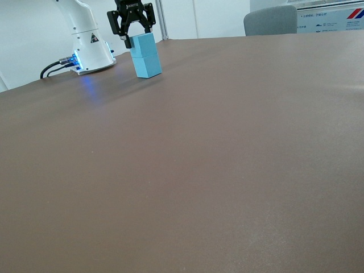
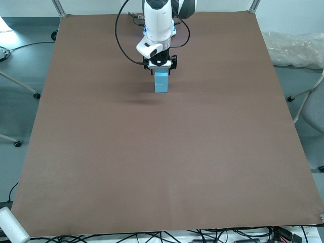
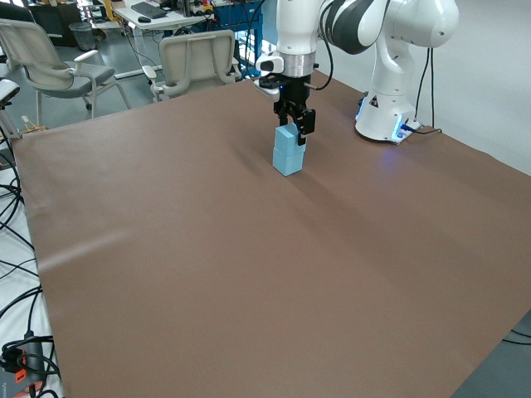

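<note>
Two light blue blocks [image 2: 161, 82] [image 1: 146, 61] [image 3: 289, 156] stand stacked near the back of the brown table [image 2: 167, 157], just in front of the arm's base. The black gripper [image 1: 136, 35] [image 3: 294, 133] is over the stack, fingers pointing down at either side of the upper block's top. In the top view its fingers look spread wide, with the farther one at or behind the block; whether they touch it is unclear.
The rest of the tabletop is bare. Cables [image 2: 202, 238] run along the front edge outside it, and the arm's white base [image 3: 386, 116] with cables is at the back. Chairs stand beyond the edges.
</note>
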